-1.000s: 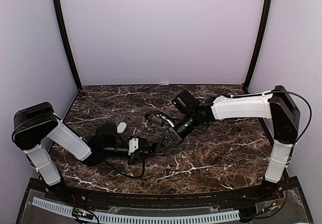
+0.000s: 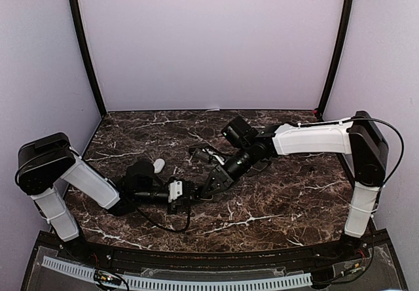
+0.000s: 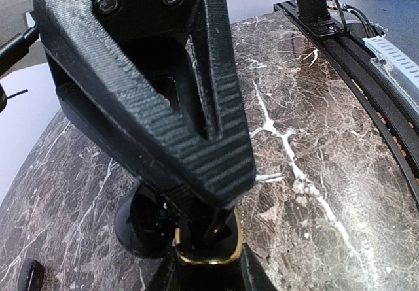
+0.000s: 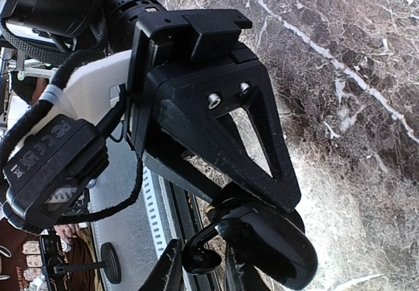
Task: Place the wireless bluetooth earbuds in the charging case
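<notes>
The glossy black charging case (image 4: pixel 272 245) has my left gripper (image 2: pixel 188 190) shut on it, above the table. In the left wrist view the case's gold-edged rim (image 3: pixel 209 261) is near the bottom, with its black lid (image 3: pixel 139 222) to the left. A black earbud (image 4: pixel 201 259) with a slim stem points toward the case in the right wrist view. My right gripper stands partly open around the earbud, gaps showing beside it. From the left wrist view, its fingers (image 3: pixel 209 167) come down right over the case opening. How deep the stem sits is hidden.
A small white object (image 2: pixel 159 165) lies on the marbled table behind the left arm. A small dark item (image 3: pixel 30 276) rests at the left wrist view's edge, too cropped to identify. Bare table (image 2: pixel 281 206) stretches to the right of the grippers.
Both arms hold nearly the same place in the top view, with the grippers meeting tip to tip. Only a very slight shift of the left and right arms shows.
</notes>
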